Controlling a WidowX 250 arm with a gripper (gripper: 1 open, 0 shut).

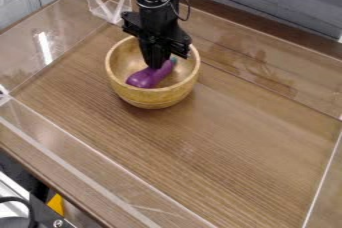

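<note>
A yellow-tan bowl (154, 95) stands on the wooden table in the upper middle. A purple elongated object (147, 77) lies inside it. The black gripper (159, 54) is over the bowl, its lower end just above the purple object's upper end. Whether it is open, shut or touching the object is unclear at this size.
The wooden table (227, 157) is clear to the right and in front. A white wall edge runs along the back right. Dark cables and a small yellow item (56, 203) are beyond the table's lower left edge.
</note>
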